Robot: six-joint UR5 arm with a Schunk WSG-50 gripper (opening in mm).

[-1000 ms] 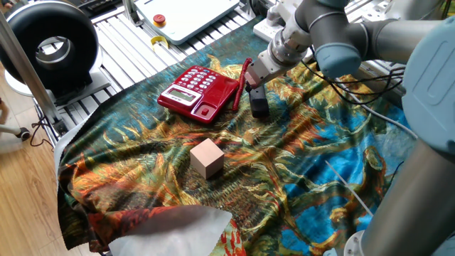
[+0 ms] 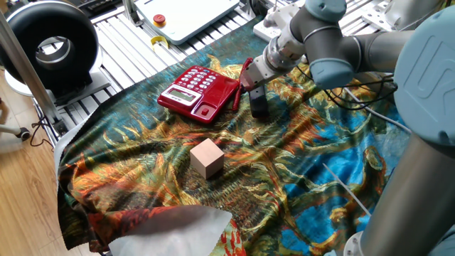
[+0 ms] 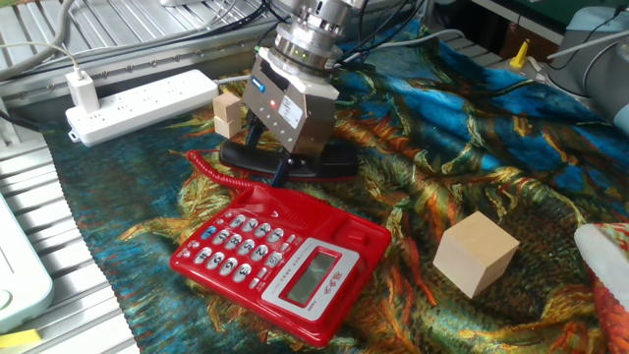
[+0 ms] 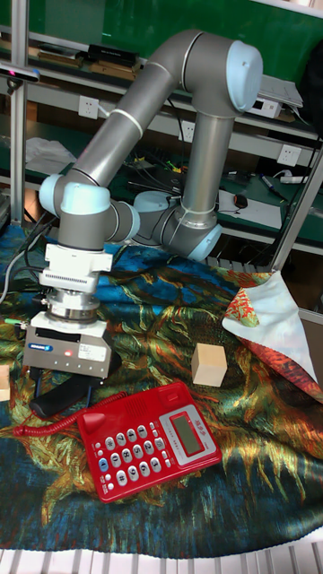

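A red desk telephone (image 3: 280, 265) with a keypad and small display lies on the patterned cloth. Behind it in exterior view 2 rests its black handset (image 3: 329, 162), joined by a red coiled cord (image 3: 218, 175). My gripper (image 3: 265, 164) points down over the handset, its dark fingers (image 3: 282, 171) spread to either side of it. The fingers look open, and contact with the handset cannot be made out. In exterior view 3 the gripper (image 4: 65, 391) likewise straddles the handset (image 4: 62, 394), left of the phone (image 4: 148, 440).
A wooden cube (image 3: 476, 254) sits right of the phone in exterior view 2. Small wooden blocks (image 3: 227, 115) and a white power strip (image 3: 147, 106) lie beyond the gripper. The cloth (image 2: 135, 171) is wrinkled, with a folded-over corner (image 2: 174, 231). Open cloth surrounds the cube.
The gripper has shifted slightly left and lower over the handset in exterior view 1, and the arm's wrist moved with it. Phone, handset and cube appear to stay in place.
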